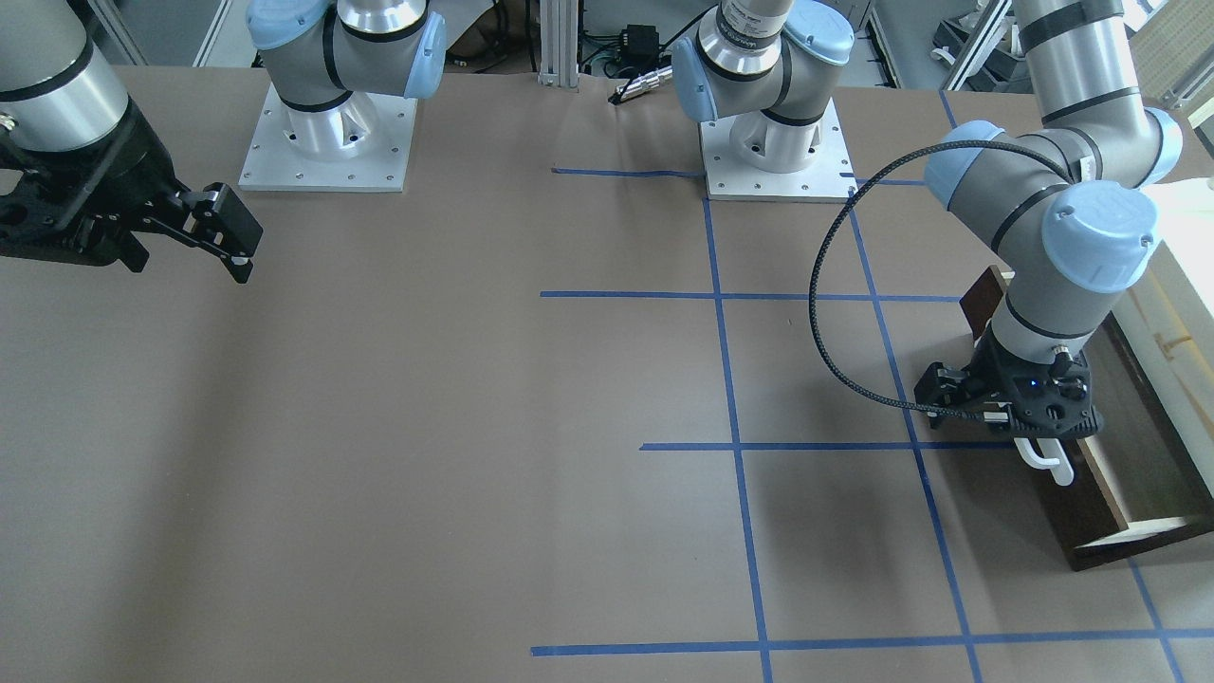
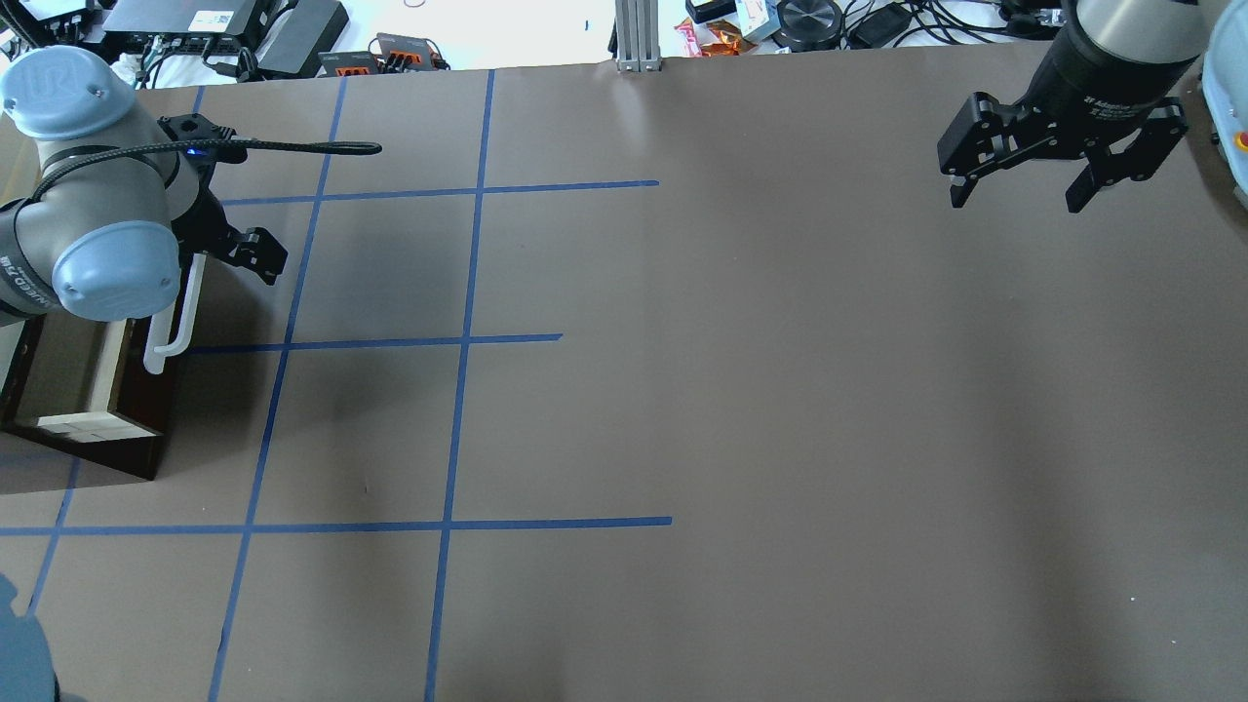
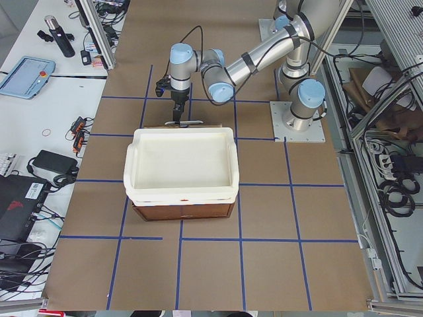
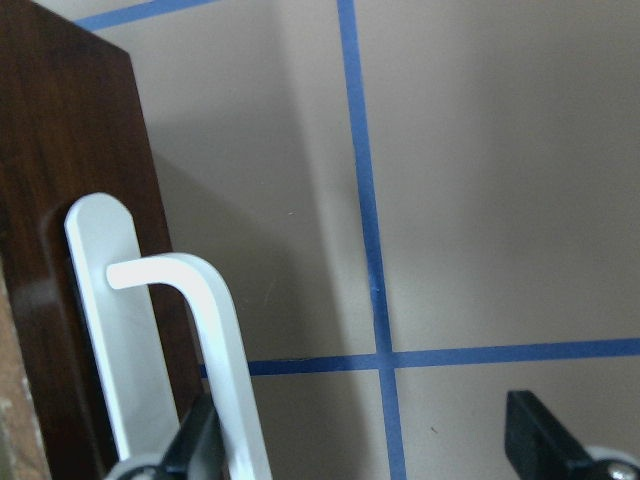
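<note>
A dark wooden box point(image 1: 1076, 518) with a pale lid or tray on top point(image 3: 180, 165) has a drawer with a white bar handle point(image 4: 215, 335). The drawer stands pulled out, its light interior showing in the front and top views. My gripper point(image 1: 1002, 404) is over the handle; in the left wrist view its fingers are apart at the bottom, the left finger point(image 4: 195, 450) against the handle, the right finger point(image 4: 545, 450) out over bare table. The gripper is open.
Other arms stand at the table's edges, one with a black gripper point(image 1: 188, 233) at the front view's left. The taped grid floor beside the box is clear. A cable loops from my wrist.
</note>
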